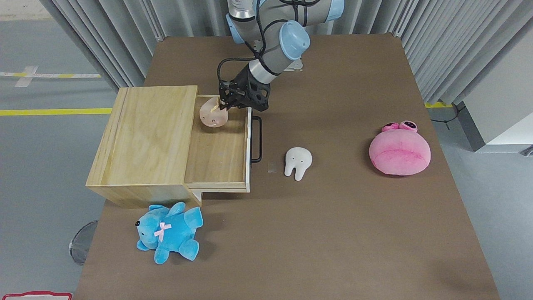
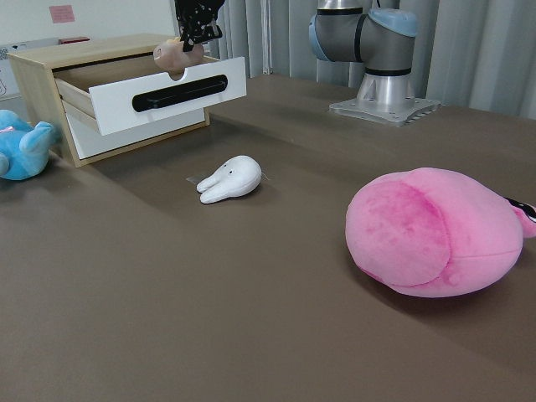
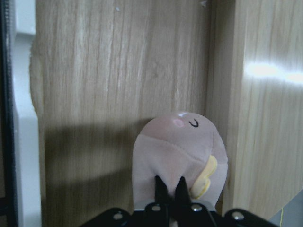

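A pale pink plush point(image 1: 212, 116) with a small smiling face hangs from my gripper over the open drawer point(image 1: 215, 160) of a wooden cabinet point(image 1: 137, 140). My fingers are shut on the plush. In the left view the plush point(image 2: 177, 55) is at the height of the drawer front's top edge, partly behind it; whether it touches the drawer floor is not clear.
A blue teddy point(image 1: 172, 235) lies beside the cabinet toward the front. A white tooth-shaped plush point(image 1: 297, 161) lies right of the drawer handle point(image 1: 259, 140). A round pink plush point(image 1: 399, 152) sits farther right. The table point(image 1: 339, 240) is otherwise clear.
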